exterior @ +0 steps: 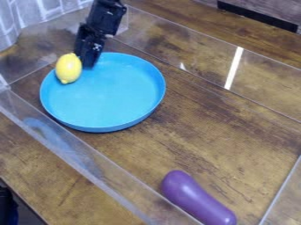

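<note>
A yellow lemon-like object (69, 68) sits upright at the left side of a blue plate (118, 95). The dark gripper (87, 54) reaches down from the top, just right of and slightly above the yellow object, at the plate's back rim. Its fingers are dark and small, so whether they are open or shut is unclear.
A purple eggplant-like object (195, 195) lies at the front right of the wooden surface (212, 114). Clear plastic walls border the area on the left. The middle and right of the wood are otherwise free.
</note>
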